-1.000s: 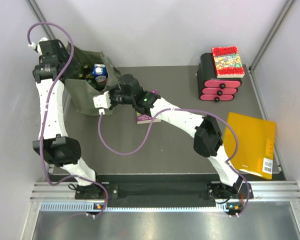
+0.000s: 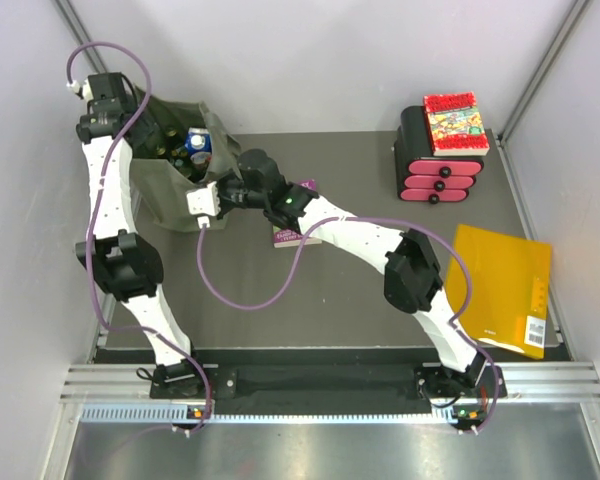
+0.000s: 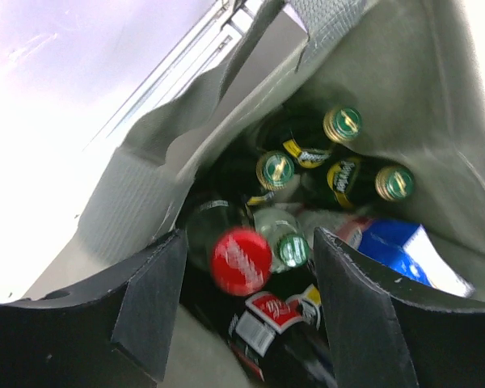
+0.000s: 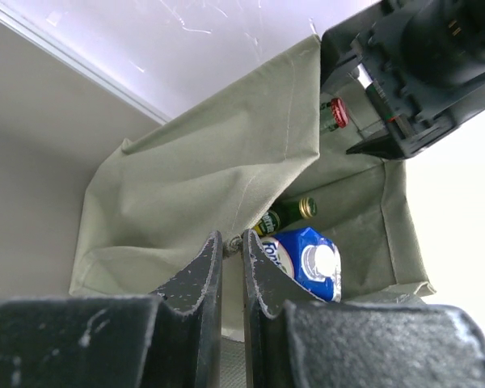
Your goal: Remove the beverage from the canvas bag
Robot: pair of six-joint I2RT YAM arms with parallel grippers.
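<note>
An olive canvas bag (image 2: 165, 200) stands at the back left, open, with bottles and cartons inside. My left gripper is over its mouth with fingers apart, just at a red-capped bottle (image 3: 238, 259); green-capped bottles (image 3: 343, 125) and a blue-white carton (image 3: 396, 255) lie around it. In the right wrist view my right gripper is shut on the bag's fabric edge, beside the blue carton (image 4: 303, 263).
A purple book (image 2: 292, 237) lies partly under my right arm. A black drawer box with pink fronts (image 2: 440, 182) and a yellow folder (image 2: 495, 290) are at the right. The middle table (image 2: 310, 310) is clear.
The right arm stays in place.
</note>
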